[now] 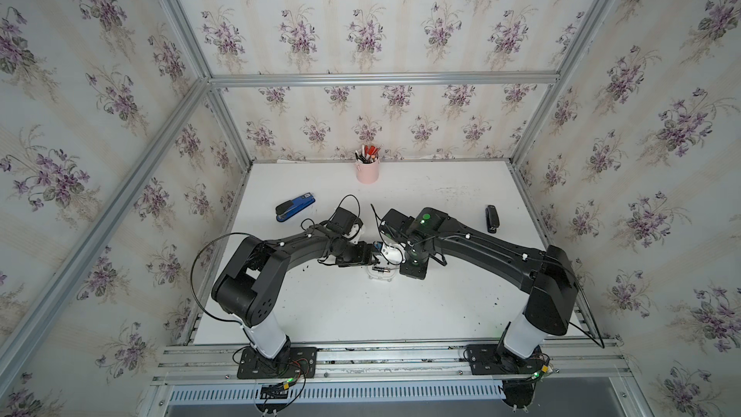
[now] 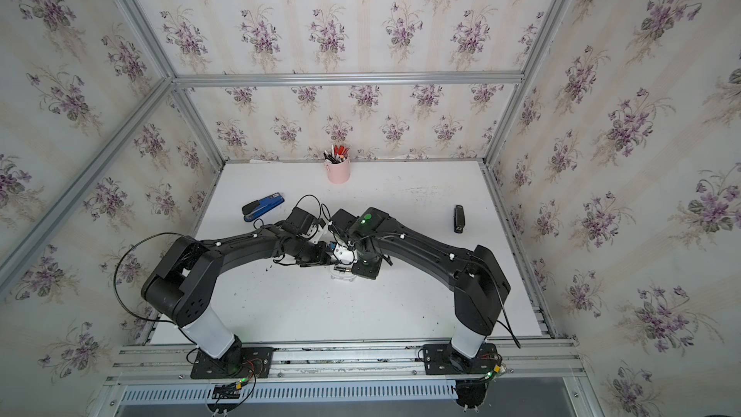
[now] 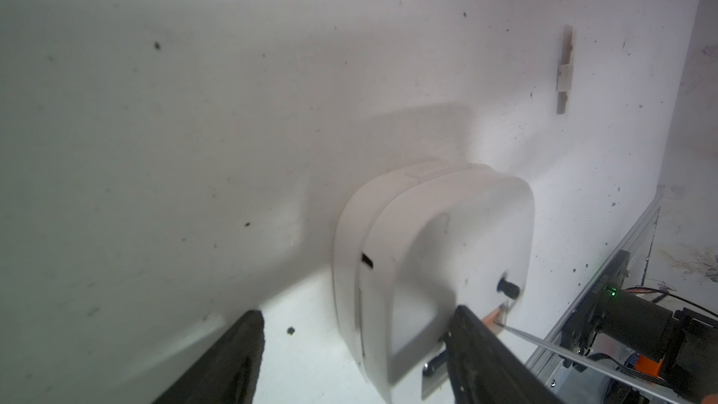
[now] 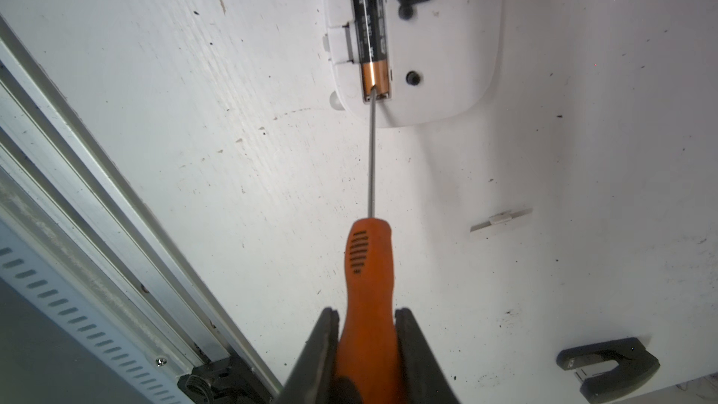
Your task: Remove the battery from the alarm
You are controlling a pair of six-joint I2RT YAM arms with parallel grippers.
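Note:
In the right wrist view the white alarm [image 4: 456, 52] lies with its battery slot uncovered. One battery [image 4: 370, 26], black with a copper end, sits inside that slot. My right gripper is shut on the orange handle of a screwdriver [image 4: 371, 269], whose tip meets the battery's copper end. From the left wrist view, my left gripper has its fingers apart, one over the alarm's [image 3: 463, 239] battery side and the other above bare table. Whether that finger touches the alarm cannot be told. Both arms partly cover the alarm [image 1: 380, 272] from above.
The small white battery cover [image 4: 501, 218] lies loose on the table. A black stapler [image 1: 492, 218] is at the right, a blue stapler [image 1: 295, 207] at the left. A pink cup [image 1: 367, 172] of pens stands at the back. The front of the table is clear.

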